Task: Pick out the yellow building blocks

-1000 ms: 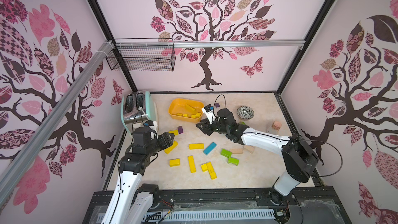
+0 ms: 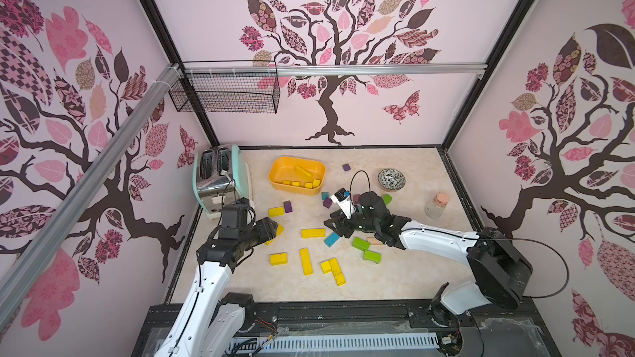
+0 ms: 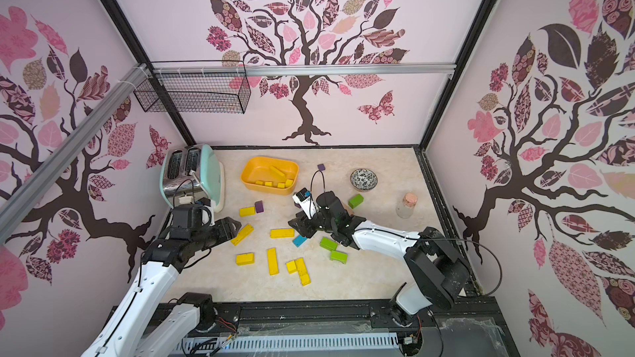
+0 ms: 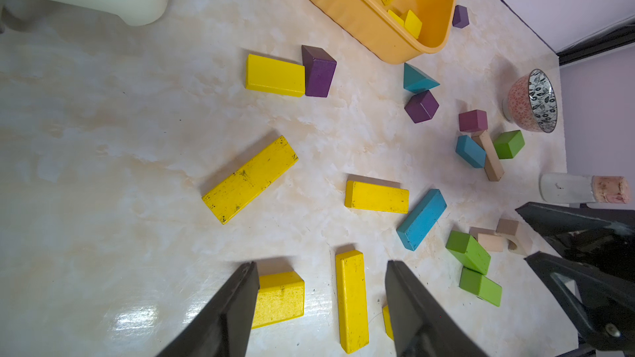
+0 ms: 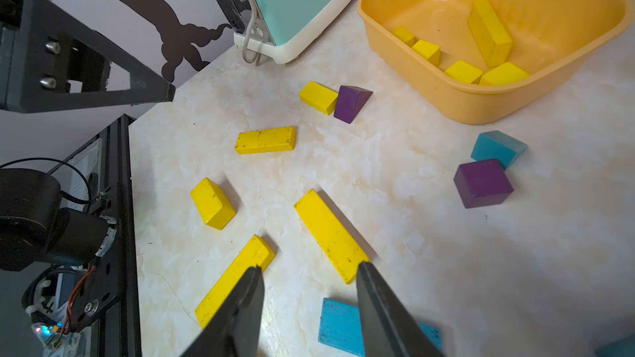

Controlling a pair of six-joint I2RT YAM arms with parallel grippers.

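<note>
Several yellow blocks lie loose on the table: a long one (image 5: pixel 332 236) near my right gripper, another long one (image 4: pixel 352 300), a slanted one (image 4: pixel 250 179), a short one (image 4: pixel 279 298) and one (image 4: pixel 275 76) beside a purple block. More yellow pieces (image 5: pixel 489 31) rest inside the orange bin (image 5: pixel 433 96). My left gripper hangs above the table's left side, open and empty. My right gripper is above the blue block (image 5: pixel 340 326), its fingers apart with nothing held between them.
A toaster (image 2: pixel 218 175) stands at the back left. Green blocks (image 4: pixel 468 251), wooden pieces (image 4: pixel 489 242), a patterned bowl (image 2: pixel 391 179) and a jar (image 2: pixel 436 205) sit on the right. A purple block (image 5: pixel 483 183) lies in front of the bin.
My right arm has moved from beside the bin toward the front and right, now over the blue block. My left arm has shifted only slightly.
</note>
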